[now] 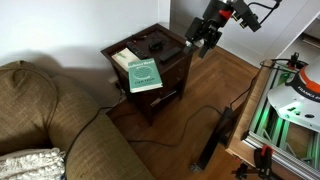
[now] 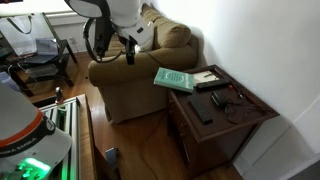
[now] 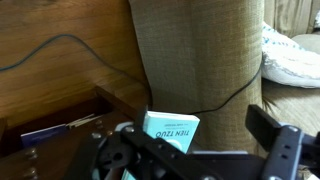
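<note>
A green book point(image 1: 144, 75) lies on the dark wooden cabinet point(image 2: 268, 112), jutting past its edge on the sofa side. In exterior view 2 the same book point(image 2: 175, 80) shows its cover, and the wrist view has it point(image 3: 165, 130) low in the middle, partly hidden by my gripper. My gripper point(image 1: 198, 45) hangs in the air to the right of the cabinet in exterior view 1. Its fingers stand wide apart at the top left of exterior view 2. Nothing is held between them.
A pale book point(image 2: 209, 79), a black slab point(image 2: 200, 108) and dark tangled items share the cabinet top. A brown sofa point(image 1: 75, 115) with a white cushion point(image 1: 32, 164) stands beside it. A cable crosses the wooden floor. The white wall rises behind the cabinet.
</note>
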